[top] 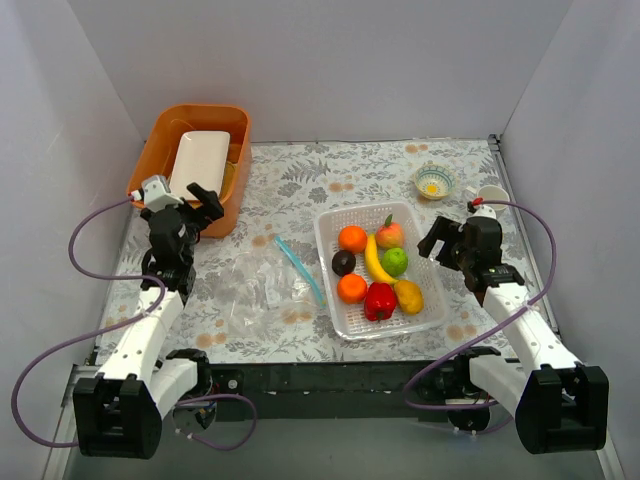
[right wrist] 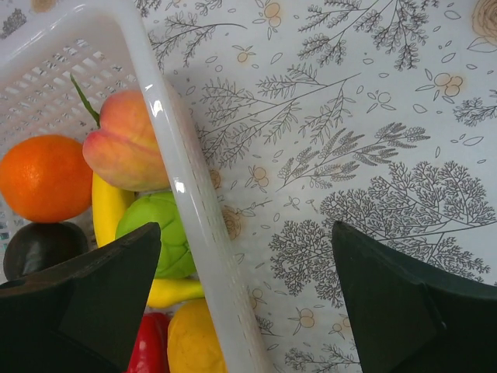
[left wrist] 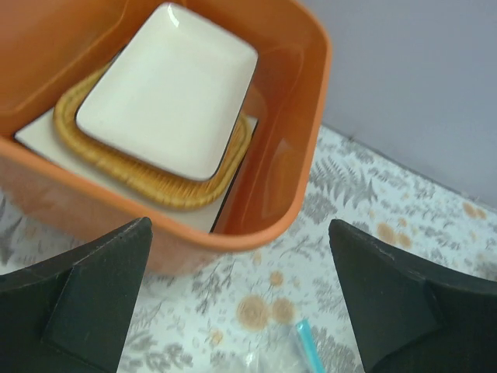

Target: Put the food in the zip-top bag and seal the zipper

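Observation:
A clear zip top bag (top: 262,292) with a blue zipper strip (top: 299,270) lies flat on the table, left of the white basket (top: 334,296). Inside the basket sit a peach (top: 390,234), a banana (top: 374,259), a green fruit (top: 394,262), oranges (top: 352,238), a dark round fruit (top: 343,263), a red pepper (top: 380,300) and a yellow fruit (top: 408,296). My left gripper (top: 207,205) stands open and empty beside the orange bin. Spread open with nothing held, my right gripper (top: 437,246) is at the basket's right rim, which shows between its fingers in the right wrist view.
The orange bin (top: 240,124) at the back left holds a white tray (top: 200,160). A patterned bowl (top: 434,181) and a white cup (top: 492,197) stand at the back right. Patterned table surface is clear behind the bag and basket.

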